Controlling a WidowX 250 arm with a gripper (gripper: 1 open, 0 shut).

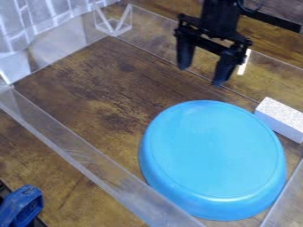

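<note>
My black gripper point(206, 55) hangs over the back of a clear-walled tray, right of centre, its two fingers apart with nothing seen between them. A large upside-down blue plastic lid or bowl point(212, 157) lies in the tray's front right, below the gripper and apart from it. A white block point(279, 118) sits at the right beside the blue piece.
Clear plastic walls point(89, 168) edge the wooden floor point(83, 89), whose left and middle are bare. A blue object point(19, 206) lies outside at the bottom left. A pale patterned cloth point(30, 25) is at the top left.
</note>
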